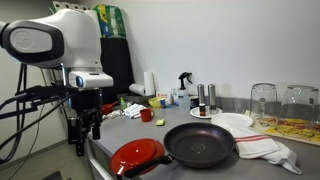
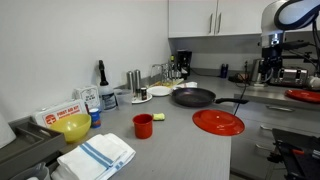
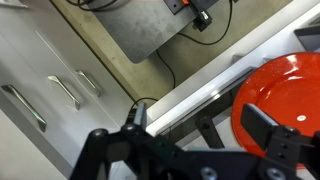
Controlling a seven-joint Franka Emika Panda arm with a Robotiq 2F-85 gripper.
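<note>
In exterior view 1 my gripper hangs, pointing down, at the left beside the counter's edge. Its fingers stand apart in the wrist view, and nothing shows between them. A round red lid or plate lies on the counter to the gripper's right; the wrist view has part of this red disc at its right side. Just beyond it sits a black frying pan, its handle reaching toward the red disc. The gripper is apart from both.
A red mug, yellow sponge and yellow bowl stand along the counter. A striped towel lies by the pan. Below the counter, cabinet fronts with metal handles face open floor.
</note>
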